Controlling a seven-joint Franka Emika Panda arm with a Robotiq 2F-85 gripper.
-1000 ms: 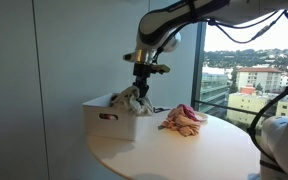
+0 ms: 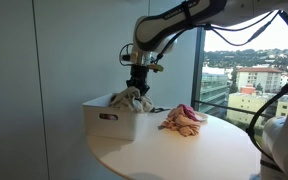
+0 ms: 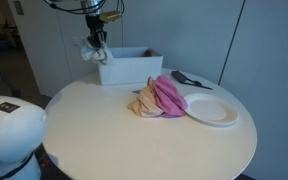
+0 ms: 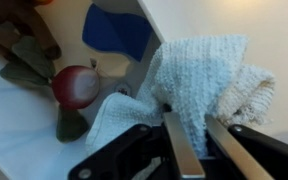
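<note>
A white textured cloth (image 4: 199, 75) is pinched in my gripper, which is shut on it. In exterior view 1 the bunched cloth (image 2: 131, 101) hangs at the rim of the white box (image 2: 106, 124). The second exterior view has the cloth (image 3: 96, 53) at the box's near left corner, partly draped outside, under my gripper (image 3: 98, 38). From the wrist, the cloth spreads across the box's edge, part over the interior and part over the table side. Its underside is hidden.
Inside the box lie a dark red round object (image 4: 76, 87), a dark blue piece (image 4: 118, 31) and green leaf-like pieces. Pink and peach cloths (image 3: 160, 97), a white plate (image 3: 211, 110) and a black utensil (image 3: 191, 80) rest on the table. The table's front is clear.
My gripper has shifted slightly left, staying over the box's rim with the cloth. The box and the pink cloths have not moved.
</note>
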